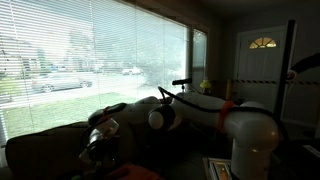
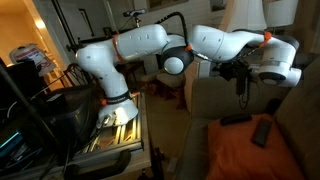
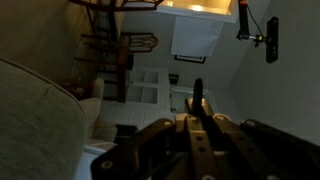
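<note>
My gripper (image 2: 243,98) points sideways, out across the room, above the sofa seat in exterior view 2, just behind the red cushion (image 2: 240,155). In the wrist view its dark fingers fill the lower right, and a narrow dark thing (image 3: 197,97) rises from among them. The fingers look shut around that thing, but dim light hides what it is. Two dark, remote-like objects lie on the cushion: one crosswise (image 2: 235,119) below the gripper, another (image 2: 262,130) slanted to its right. The gripper looks apart from both. In exterior view 1 it is lost in shadow by the sofa.
The grey sofa's backrest (image 1: 40,150) stands behind the arm, under a window with blinds (image 1: 95,60). A white helmet-like part (image 2: 275,70) is close to the gripper. The cushion's front half is clear.
</note>
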